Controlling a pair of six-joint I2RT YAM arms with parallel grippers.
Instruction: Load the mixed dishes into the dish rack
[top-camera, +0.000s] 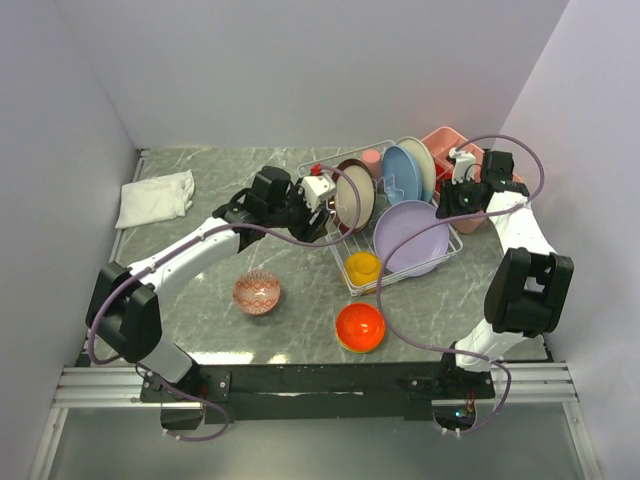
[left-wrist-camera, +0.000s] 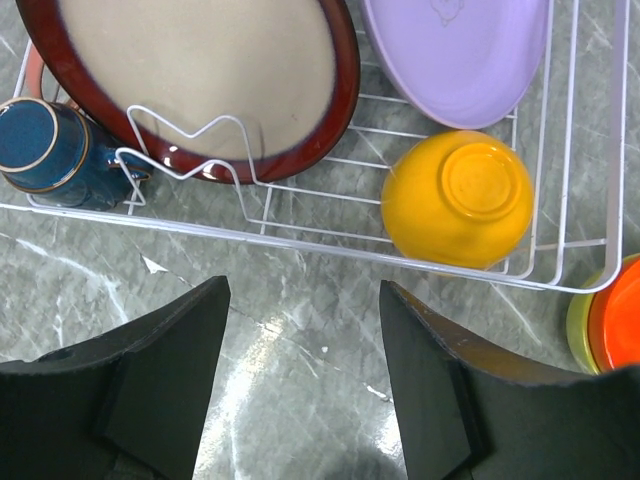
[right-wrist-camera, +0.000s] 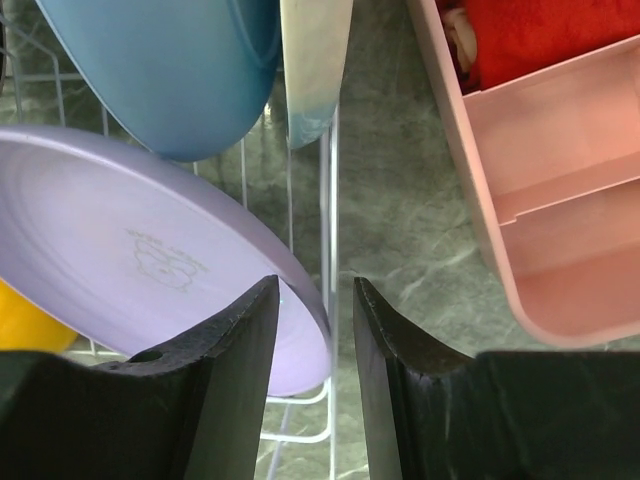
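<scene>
The white wire rack (top-camera: 361, 284) holds a brown-rimmed plate (left-wrist-camera: 230, 70), blue plates (top-camera: 398, 172), a cream plate, a purple plate (right-wrist-camera: 140, 270), a blue mug (left-wrist-camera: 50, 150) and an upturned yellow bowl (left-wrist-camera: 455, 195). My left gripper stands open over bare counter just outside the rack's left edge. My right gripper is open at the rack's right end, by the purple plate's raised rim. An orange bowl (top-camera: 360, 325), stacked on a green one, and a patterned bowl (top-camera: 257, 290) sit on the counter.
A pink divided bin (right-wrist-camera: 560, 260) with red cloth stands right of the rack. A folded white cloth (top-camera: 155, 199) lies at the back left. The counter's left part is mostly clear; walls bound the back and sides.
</scene>
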